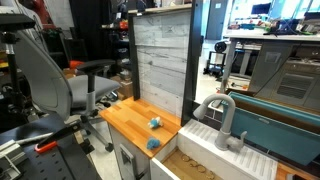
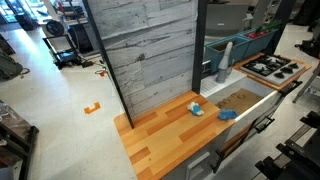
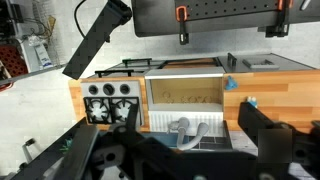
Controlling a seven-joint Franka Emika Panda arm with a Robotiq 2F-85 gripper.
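My gripper is at the bottom of the wrist view, its dark fingers spread wide apart with nothing visible between them. Below it is a toy-kitchen counter. On the wooden top (image 1: 128, 118) lie a pale blue and white item (image 1: 155, 123) and, nearer the basin, a small blue item (image 1: 153, 143); both also show in exterior view 2 as a pale item (image 2: 195, 108) and a blue item (image 2: 228, 114). Neither touches my gripper. An open rectangular basin (image 3: 185, 90) with a brown bottom appears empty. Behind it stands a grey tap (image 1: 225, 118).
A black stove top (image 3: 110, 101) with burners adjoins the basin on the side away from the wooden top. An upright grey plank panel (image 2: 155, 60) backs the counter. A dark chair (image 1: 85, 85) stands at the left in exterior view 1. Much of the wooden top is clear.
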